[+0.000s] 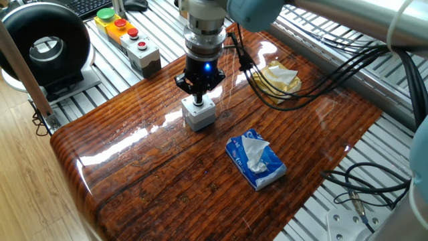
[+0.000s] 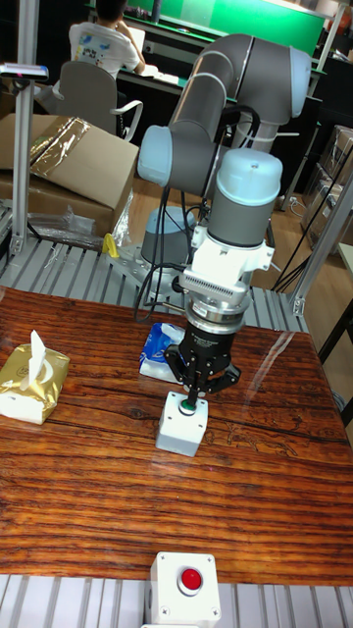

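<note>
A white-and-grey box (image 1: 198, 115) with a button on top stands on the wooden table, left of the blue tissue pack in exterior view 1. My black gripper (image 1: 198, 98) points straight down over it, fingers together and shut, with nothing visible between them. In exterior view 3 the gripper (image 2: 192, 397) has its tips at the green button (image 2: 187, 408) of that box, seemingly touching it. The fingertips cover much of the button, so how far it is pressed cannot be told.
Near the box lies a blue tissue pack (image 1: 255, 161); a gold tissue pack (image 1: 277, 82) sits farther back. Beyond the table edge stand a grey box with a red button (image 1: 141, 55) and a yellow button box (image 1: 107, 23). Black cables (image 1: 321, 90) hang beside the arm. The front tabletop is clear.
</note>
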